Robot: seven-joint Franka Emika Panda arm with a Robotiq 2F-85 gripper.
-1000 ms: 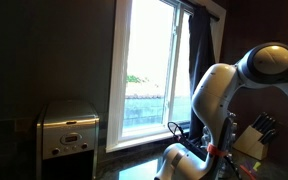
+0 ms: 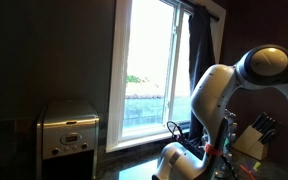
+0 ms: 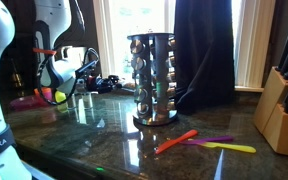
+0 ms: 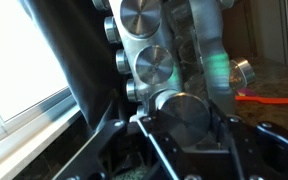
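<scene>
A tall metal spice rack (image 3: 141, 75) holds several jars with round silver lids and stands upright on the counter. Up close in the wrist view, the rack's jar lids (image 4: 154, 65) rise in a column. One silver-lidded jar (image 4: 184, 115) sits low in the middle of that view, larger than the others and between the dark fingers of my gripper, which is shut on it. Its body is mostly hidden behind the lid, so I cannot tell whether it still touches the rack. In exterior view 1 the gripper is out of sight.
Red, purple and yellow utensils (image 3: 176, 141) lie on the dark counter (image 3: 89, 140) in front of the rack. A knife block (image 3: 284, 115) stands at the right. Behind the rack hang a dark curtain (image 3: 219, 50) and a window. A silver appliance (image 2: 68, 140) is at the left.
In exterior view 1 the lower arm section has shifted slightly over the last second. The surroundings look the same.
</scene>
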